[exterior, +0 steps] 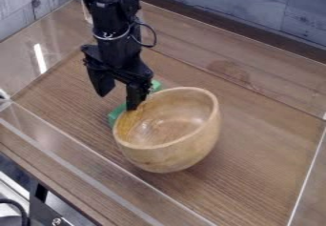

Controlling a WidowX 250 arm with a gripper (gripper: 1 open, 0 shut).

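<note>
A large wooden bowl (178,134) sits tilted at the centre of the wooden table, its left part resting over a green object (149,91) with a yellowish part at the bowl's left rim. My black gripper (120,85) is low beside the bowl's upper left, open, its fingertips close to the green object. Whether they touch it is hard to tell.
The table (254,173) is clear to the right and at the back. Low walls edge it at the back and left. Dark cables show at the lower left corner.
</note>
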